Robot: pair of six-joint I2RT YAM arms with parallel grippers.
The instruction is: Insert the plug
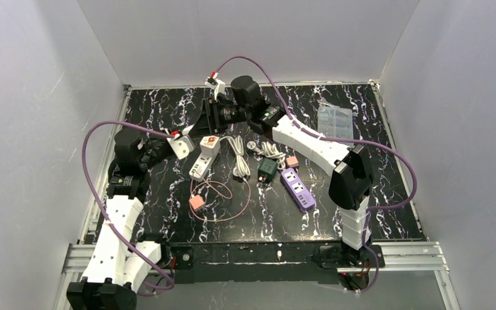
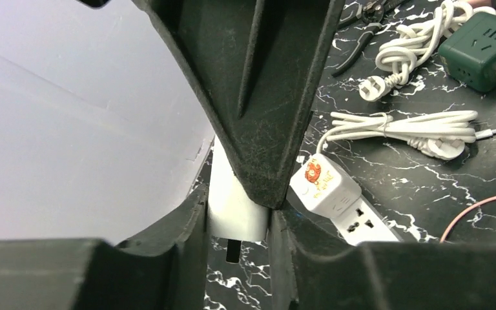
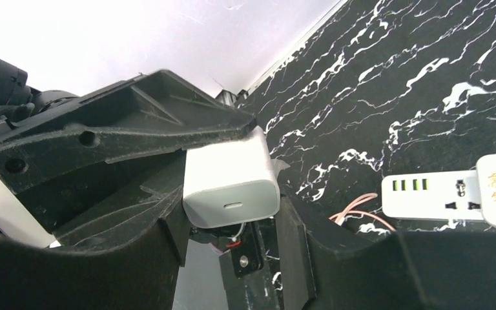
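A white charger plug hangs in the air at upper centre-left, held by both grippers. My left gripper is shut on it, a dark prong showing below the body. My right gripper is shut on the same plug, whose end face with a small port faces that camera. Below lies a white power strip with sockets and a white cube adapter at one end.
Bundled white cables, a green adapter, a purple strip, a pink charger with its cable and a clear box lie on the marble board. Grey walls border it.
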